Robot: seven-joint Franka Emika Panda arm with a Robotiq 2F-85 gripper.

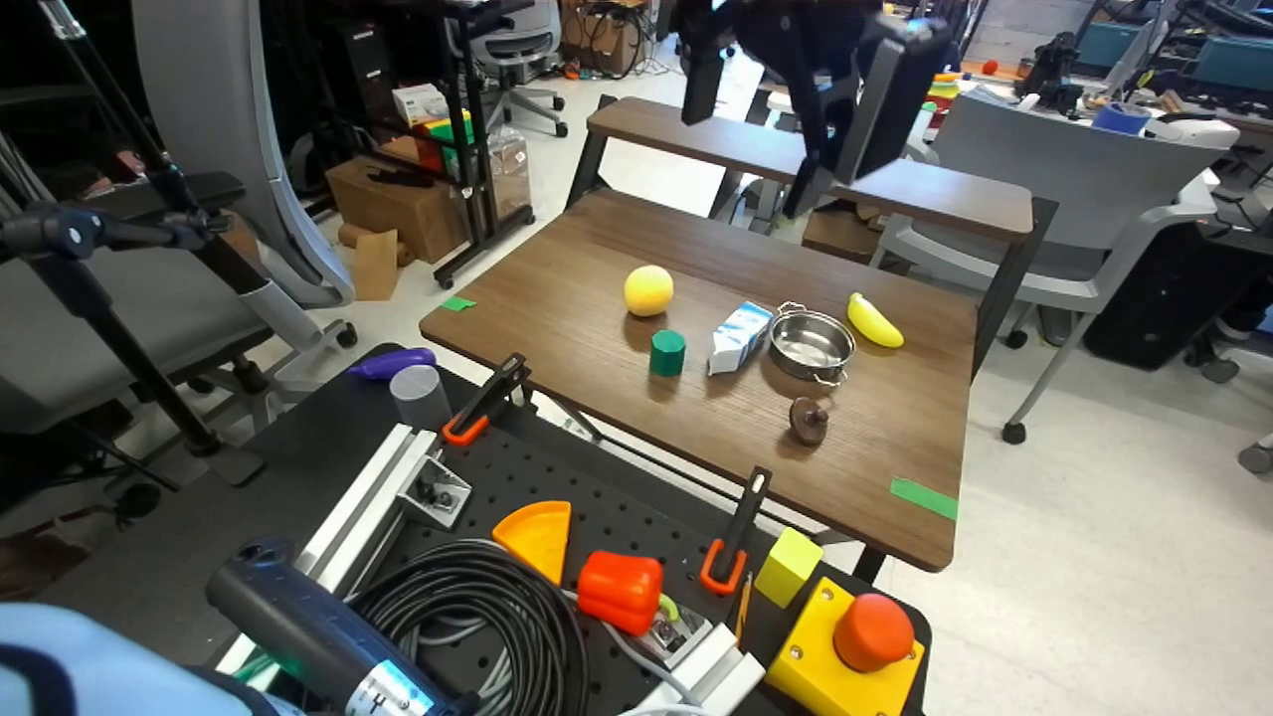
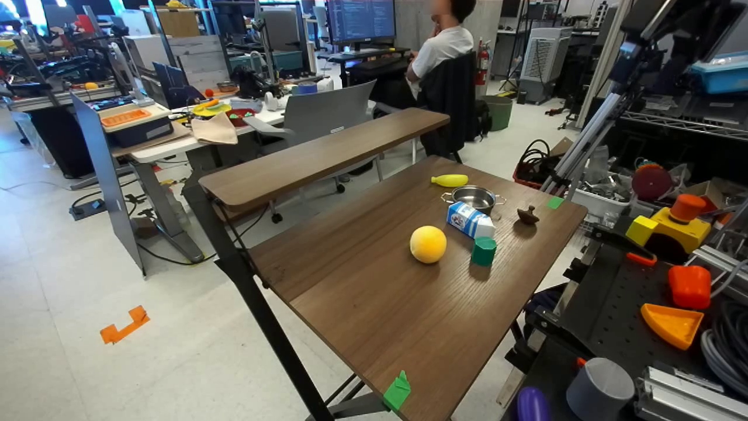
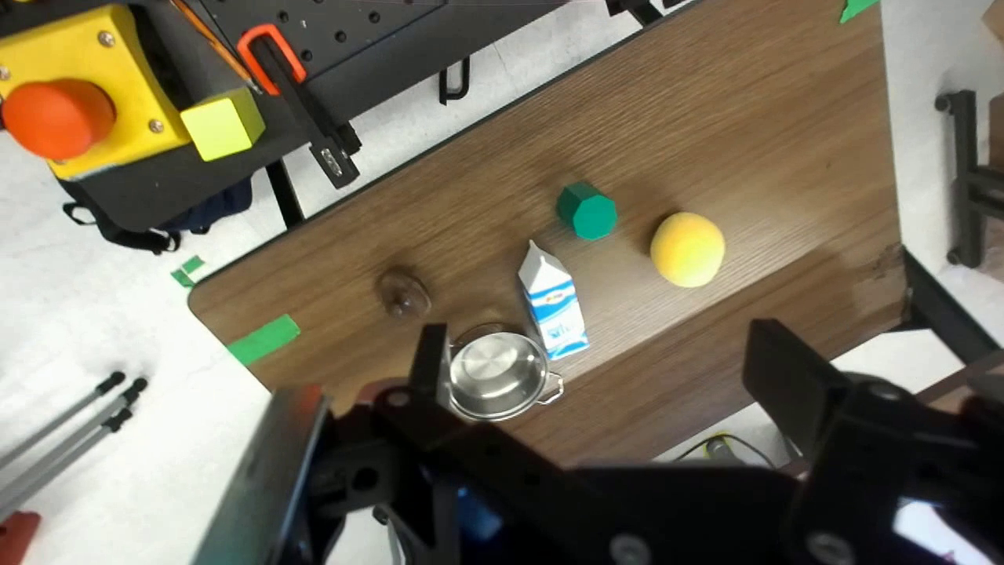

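High over the table my gripper stands open, with wide-apart fingers and nothing held; exterior view 1 shows it at the top edge. Below, in the wrist view, a steel pot (image 3: 496, 377) is partly covered by one finger. Against it lies a blue-and-white milk carton (image 3: 557, 306) on its side. Around these are a green block (image 3: 589, 212), a yellow-orange ball (image 3: 688, 249) and a dark brown knobbed piece (image 3: 402, 293). A yellow banana (image 1: 874, 321) rests behind the pot in exterior view 1; from the wrist it is hidden by my gripper.
A raised shelf (image 1: 812, 161) runs along the table's far side. Clamps, cables and a red-topped yellow button box (image 1: 849, 656) crowd the black bench (image 1: 668, 501) in front. Bare wood lies left of the ball in exterior view 1.
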